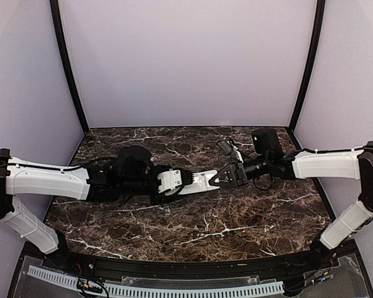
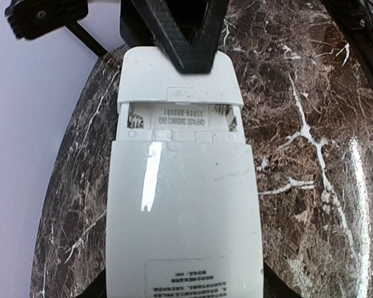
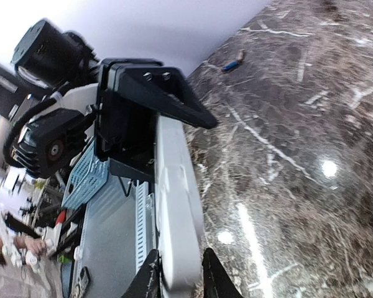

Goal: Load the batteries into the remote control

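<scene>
The white remote control (image 2: 184, 192) is clasped by my left gripper (image 1: 171, 181), back face showing in the left wrist view. Its battery cover (image 2: 174, 81) is partly open, exposing part of the compartment (image 2: 180, 118) with metal springs and printed text; no battery shows in that opening. My right gripper has its fingers on either side of the cover's far end, one fingertip (image 2: 196, 59) lying over the cover's face. Whether it pinches the cover is unclear. A blue and copper battery (image 3: 234, 61) lies on the tabletop in the right wrist view.
The dark marbled table (image 1: 205, 233) is otherwise clear in front of both arms. Pale walls (image 1: 186, 62) enclose it. A light blue basket (image 3: 87, 177) appears beyond the table in the right wrist view.
</scene>
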